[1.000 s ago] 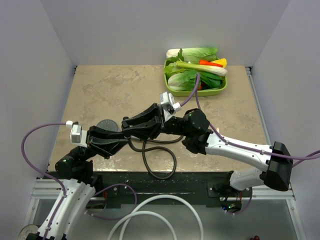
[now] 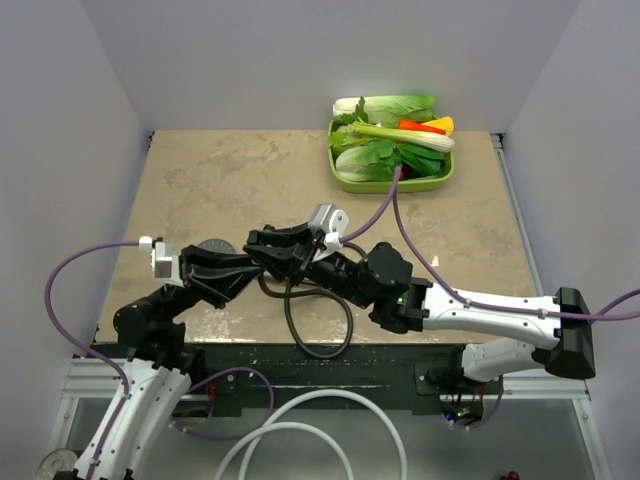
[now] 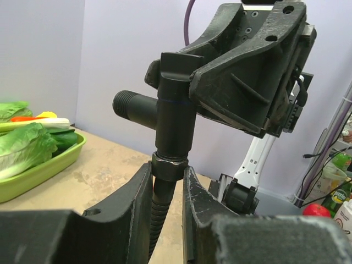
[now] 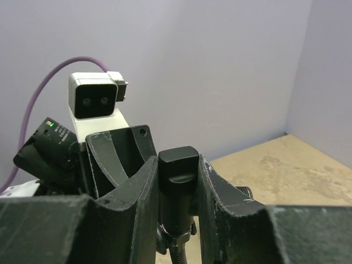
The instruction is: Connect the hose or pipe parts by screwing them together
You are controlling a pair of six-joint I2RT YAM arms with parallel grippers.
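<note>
Both grippers meet over the counter. In the left wrist view, my left gripper is shut on the black hose end [image 3: 164,206] at the nut under a black fitting [image 3: 175,121] with a threaded side port. My right gripper is shut on that fitting's top block, as the right wrist view shows. From above, the black hose [image 2: 320,352] hangs from the grippers in a loop on the counter.
A green tub [image 2: 347,180] of vegetables stands at the back right. A round grey disc [image 2: 216,243] lies behind the left gripper. White hose [image 2: 385,420] coils below the front edge. The back-left counter [image 2: 220,175] is clear.
The right arm has shifted slightly toward the front, its wrist lower in the top view. The left arm has edged toward the back a little. Both grippers remain together.
</note>
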